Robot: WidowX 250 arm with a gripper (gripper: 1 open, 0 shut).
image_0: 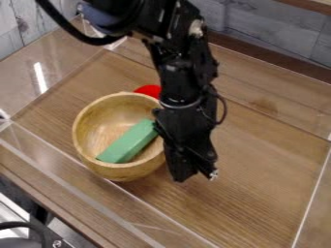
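My black gripper [181, 169] hangs low over the wooden table, just right of a yellow bowl [91, 126], its fingers pointing down. It looks shut, with nothing visible between the fingertips. A green block [126, 141] lies inside the bowl, tilted diagonally, its upper end near the arm. A red object [147, 91] behind the bowl is partly hidden by the arm.
The wooden table [258, 165] is clear to the right and in front of the gripper. A grey wall [278, 29] runs along the back. Black cables [26, 232] show at the lower left corner.
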